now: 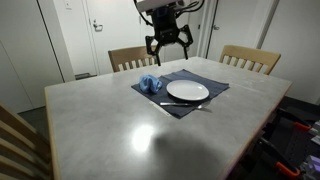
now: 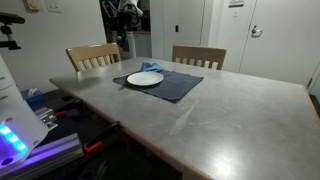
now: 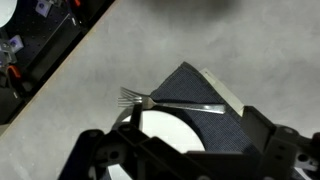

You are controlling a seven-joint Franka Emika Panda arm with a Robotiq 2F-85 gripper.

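My gripper [image 1: 171,57] hangs open in the air above the table, with nothing between its fingers. Below it lies a white plate [image 1: 188,91] on a dark placemat [image 1: 211,87]. A crumpled blue cloth [image 1: 150,84] rests beside the plate, on the placemat's left part. In the wrist view, a metal fork [image 3: 180,105] lies along the plate's edge, partly over the placemat. A pale, flat strip, perhaps a knife handle [image 3: 222,90], shows at the mat's border. Part of the plate [image 3: 172,128] is hidden by the gripper there.
Wooden chairs [image 2: 198,57] stand around the table. The large table surface [image 1: 100,130] to the left of the placemat is bare in exterior view 1.
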